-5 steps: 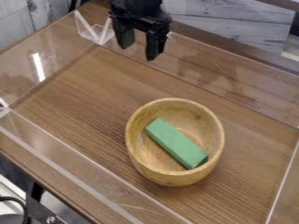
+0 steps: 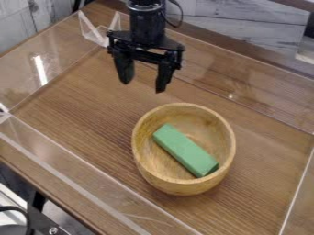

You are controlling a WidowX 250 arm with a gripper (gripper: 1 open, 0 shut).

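Note:
My gripper (image 2: 143, 77) hangs from the black arm over the upper middle of the wooden tray, open, its two dark fingers apart with nothing seen between them. Below and to the right of it, a round tan bowl (image 2: 183, 181) holds a green rectangular block (image 2: 181, 147), lying diagonally inside.
The wooden surface (image 2: 73, 128) is clear to the left of the bowl and to the right. A pale wall (image 2: 245, 27) runs behind the arm, beyond the tray. Dark cables (image 2: 13, 220) show at the lower left corner.
My gripper has come forward and down in the view, closer to the bowl, and its fingers show more plainly. The bowl and green block have not moved.

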